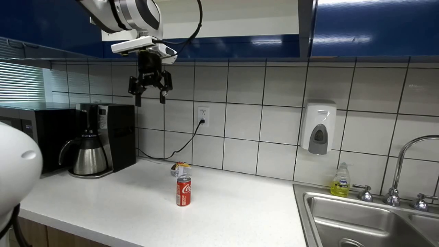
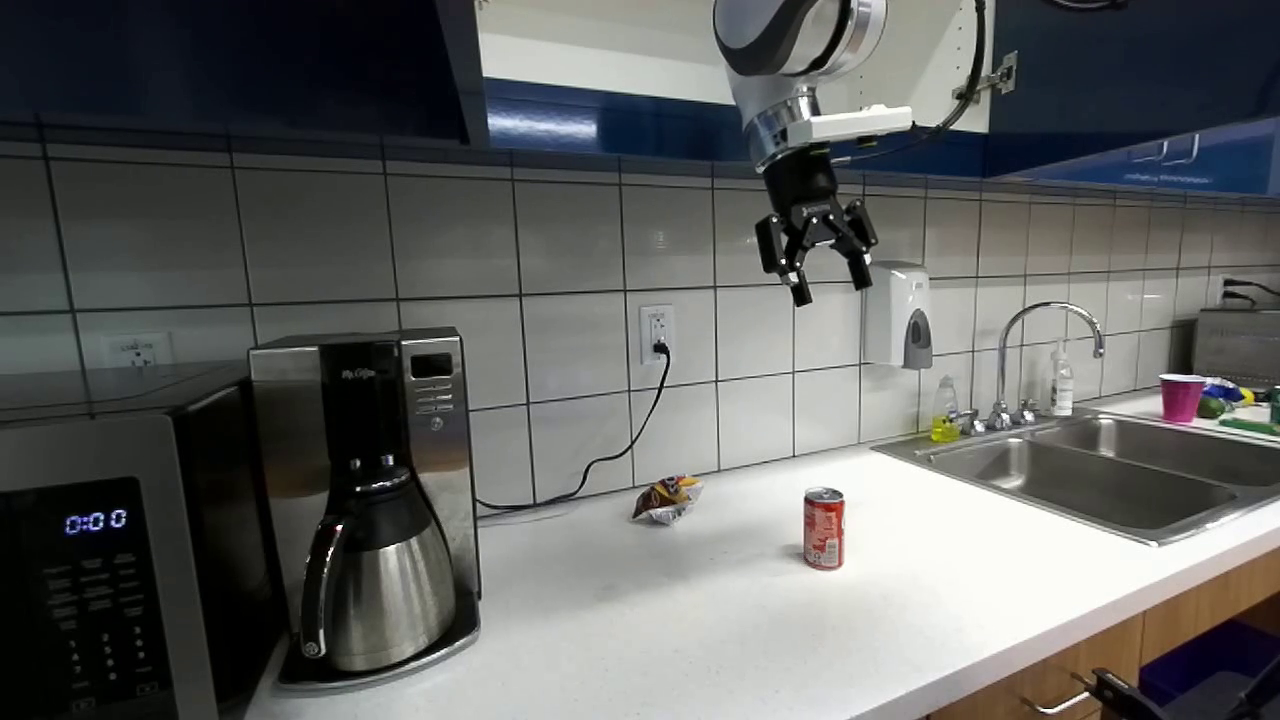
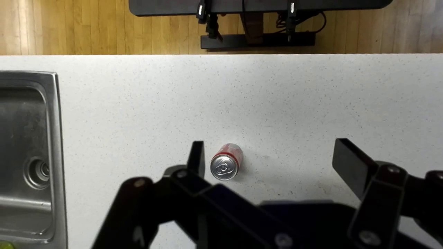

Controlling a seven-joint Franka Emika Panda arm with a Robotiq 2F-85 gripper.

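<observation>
A small red soda can stands upright on the white counter. High above the counter hangs my gripper, open and empty, its two fingers pointing down. In exterior view 2 the can is well below the gripper. From the wrist, the silver top of the can shows between the fingertips, much closer to the left one, far beneath them. A crumpled snack bag lies near the tiled wall, behind and to the left of the can; it is not seen in the wrist view.
A coffee maker with a steel carafe and a microwave occupy the left end. On the right are a sink, a soap bottle and a faucet. Overhead is an open cabinet. Counter around the can is clear.
</observation>
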